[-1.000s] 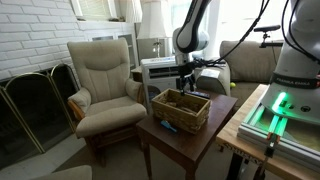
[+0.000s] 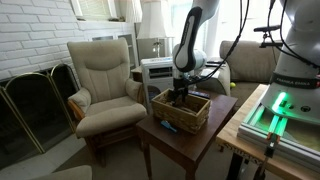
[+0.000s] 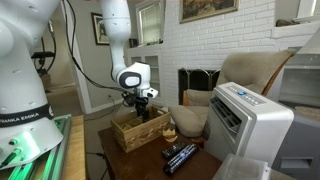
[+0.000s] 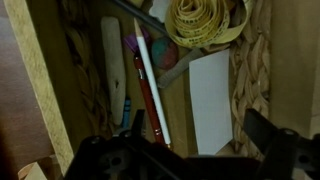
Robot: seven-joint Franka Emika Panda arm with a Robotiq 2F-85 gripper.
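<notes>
A woven basket (image 2: 182, 122) stands on the brown table, and my gripper (image 2: 181, 98) points down into its opening. Seen from the wrist, the gripper is open, its dark fingers wide apart with nothing held. Below it lie a white pencil, a red pen (image 4: 150, 85), a white card (image 4: 210, 105), a wooden stick (image 4: 114, 70) and a small blue item (image 4: 127, 112). A coiled yellow tape (image 4: 198, 20) and a small multicoloured ball (image 4: 162, 53) sit farther up. In exterior view 2 the basket's near wall (image 3: 142, 137) hides its contents.
A blue object (image 2: 168, 126) lies on the table outside the basket. Dark items (image 3: 180, 158) rest on the tabletop (image 3: 135, 165) beside it. A white appliance (image 3: 240, 120) and a beige armchair (image 2: 103, 85) stand close by. The basket's woven walls (image 4: 255, 60) border the gripper.
My gripper has come down from above the basket into its opening. The basket and the things around it have stayed put.
</notes>
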